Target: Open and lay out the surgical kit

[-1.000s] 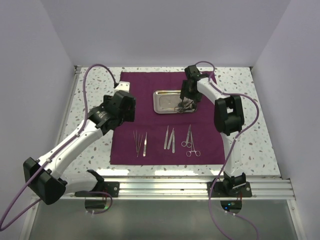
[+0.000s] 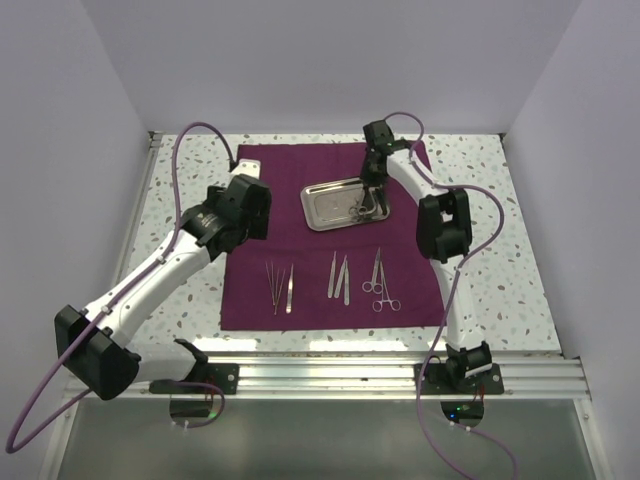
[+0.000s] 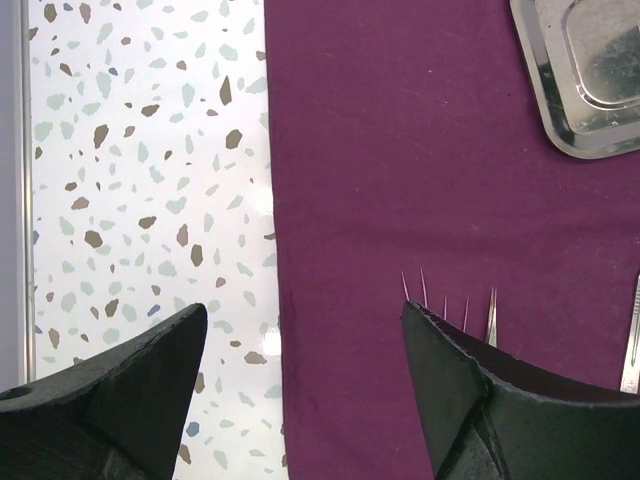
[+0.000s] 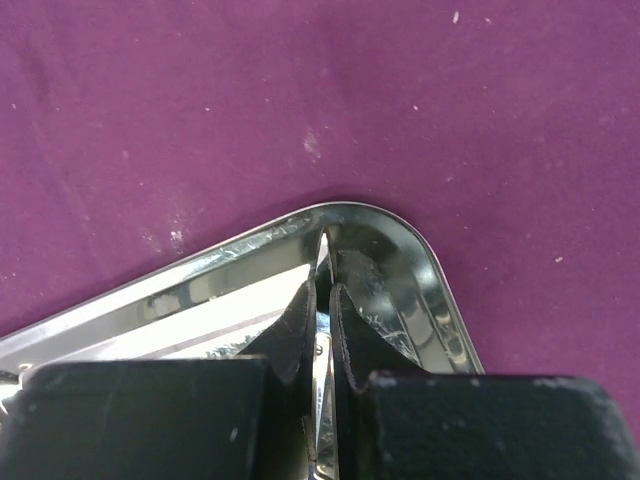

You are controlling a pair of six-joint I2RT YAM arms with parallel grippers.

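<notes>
A steel tray point(image 2: 325, 207) sits on the purple cloth point(image 2: 300, 160). My right gripper is shut inside the tray's upper right corner, over metal instruments; whether it grips one is unclear. Scissor-like instruments point(image 2: 362, 210) lie partly hidden under it. My left gripper is open above the cloth's left side, left of the tray, with nothing between its fingers. Below the tray lie thin probes point(image 2: 276, 285), a scalpel point(image 2: 290, 290), several tweezers point(image 2: 340, 280) and scissor-handled instruments point(image 2: 385, 300) in separate groups.
Speckled table point(image 2: 510, 300) surrounds the cloth. The cloth is bare at upper left, above the probes, and along its back edge.
My right arm has shifted left and slightly toward the back. The tray has also shifted slightly left. The left arm has moved very little.
</notes>
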